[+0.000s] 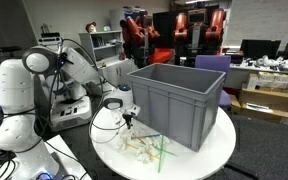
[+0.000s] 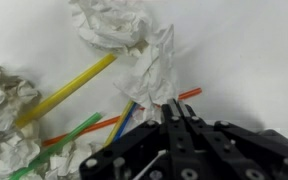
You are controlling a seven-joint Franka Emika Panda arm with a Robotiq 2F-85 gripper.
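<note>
My gripper is shut at the bottom of the wrist view, low over the white table. A crumpled piece of white paper (image 2: 152,78) lies right against its fingertips; whether any edge of it is pinched cannot be made out. Around it are a yellow straw (image 2: 69,92), a green straw (image 2: 69,138) and an orange-red straw (image 2: 109,122), partly under the paper. Another crumpled paper (image 2: 114,25) sits at the top, and more paper (image 2: 2,105) is at the left. In the exterior view the gripper (image 1: 130,122) is above the far edge of this litter.
A large grey bin (image 1: 174,105) stands on the round white table (image 1: 206,155), close behind and right of the gripper. Long green straws (image 1: 161,155) lie in front of it. The table's right side is mostly taken up by the grey bin. Shelves and boxes stand in the background.
</note>
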